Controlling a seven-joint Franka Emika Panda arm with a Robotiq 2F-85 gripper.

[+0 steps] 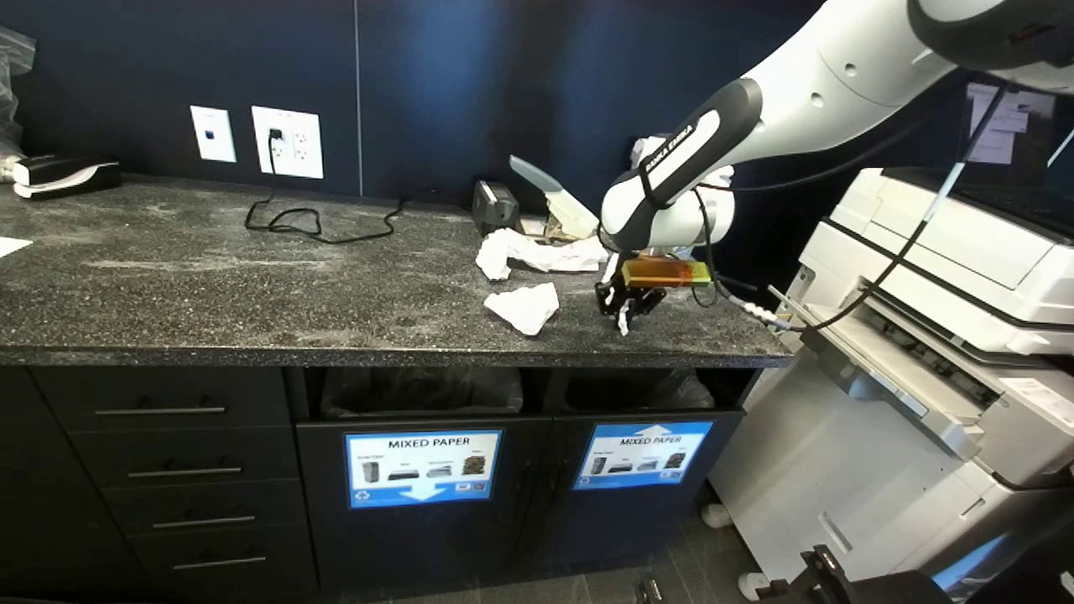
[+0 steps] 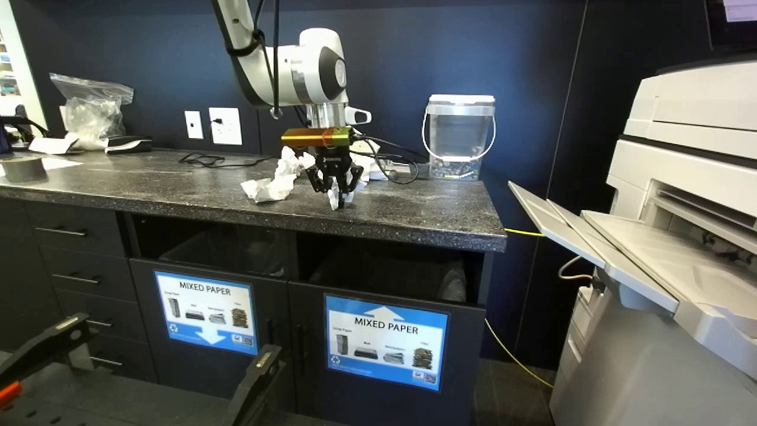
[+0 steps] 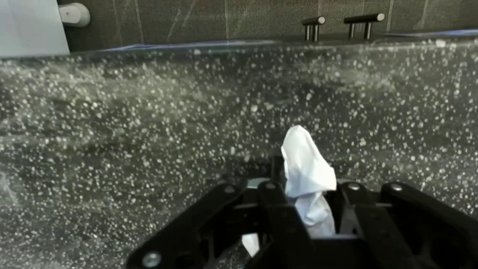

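My gripper is shut on a crumpled white paper, which pokes out between the black fingers in the wrist view. In exterior view 2 the gripper hangs fingers-down over the right part of the dark counter, with a bit of the paper showing below it. Another crumpled paper lies on the counter just left of the gripper. Behind that one lies a longer crumpled paper.
Below the counter's front edge are two bin openings with "MIXED PAPER" signs. A clear lidded bucket stands at the back right. To the right is a large printer. The counter's left half is mostly clear, apart from a black cable.
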